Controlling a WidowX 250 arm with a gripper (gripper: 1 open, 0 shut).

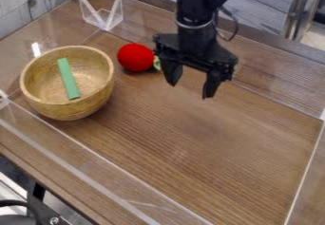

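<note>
My gripper (195,65) is a dark arm hanging from the top middle over the wooden table (216,153), with two black finger parts spread to either side at its lower end. A red round object (136,56) lies just left of it, and a small green item at its right end is partly hidden by the gripper. A wooden bowl (89,96) at the left holds a green bar (67,78). Nothing is between the fingers.
A clear wire-like holder (105,10) stands at the back left. The right and front of the table are bare. A black cable lies at the lower-left corner.
</note>
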